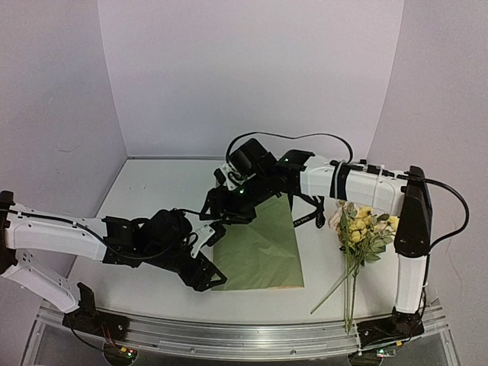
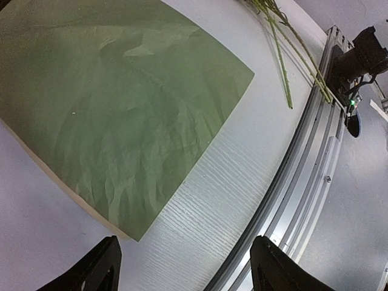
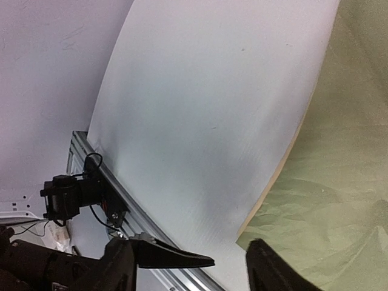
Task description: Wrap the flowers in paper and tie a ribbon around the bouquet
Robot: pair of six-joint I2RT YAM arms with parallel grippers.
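A green wrapping sheet (image 1: 259, 252) lies mostly flat and creased on the white table, its tan underside showing along an edge. At its left edge, over the table, my left gripper (image 1: 204, 258) stands open; in the left wrist view its fingers (image 2: 100, 267) are wide apart with nothing between. Above the sheet's upper left part is my right gripper (image 1: 217, 204), also open and empty, one finger (image 3: 273, 270) over the sheet's corner. The yellow flower bouquet (image 1: 358, 236) rests on the right side, stems toward the front edge, untouched by either gripper.
A black strap (image 1: 308, 217) with white lettering lies right of the sheet, partly beneath the right arm. A metal rail (image 1: 244, 339) runs along the front edge. Bare table (image 1: 160, 183) shows at the back left.
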